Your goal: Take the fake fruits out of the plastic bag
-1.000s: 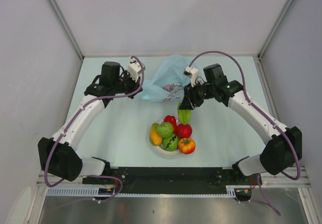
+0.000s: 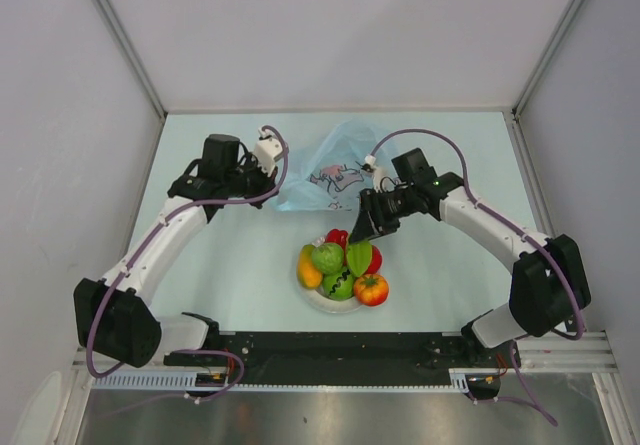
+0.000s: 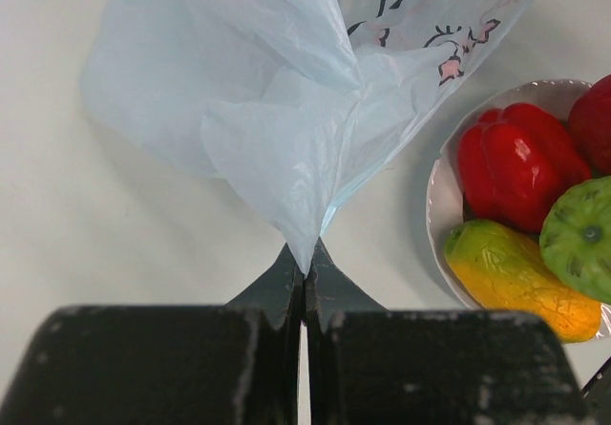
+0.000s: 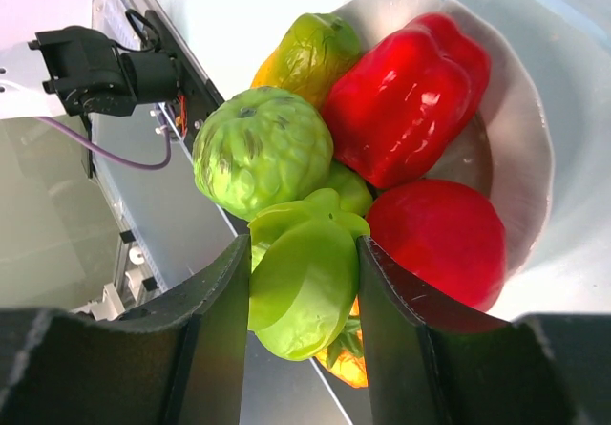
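Note:
The pale blue plastic bag [image 2: 335, 155] lies across the back of the table, its corner pinched in my left gripper, which is shut. My right gripper is shut on a smooth green fruit [image 4: 301, 286] with a lobed top, held over the bowl [image 4: 516, 158]. In the bowl are a red pepper [image 4: 401, 91], a yellow-green mango [image 3: 520, 282], a green bumpy fruit [image 4: 258, 153], a round red fruit [image 4: 434, 244], a striped watermelon [image 2: 339, 283] and an orange tomato-like fruit [image 2: 370, 289].
The white table [image 2: 200, 285] is clear left and right of the bowl. Dark rails and a metal edge [image 2: 320, 375] run along the front.
My right gripper has moved down toward the front with the green fruit, now over the bowl. My left gripper and the bag's near edge have shifted slightly toward the front.

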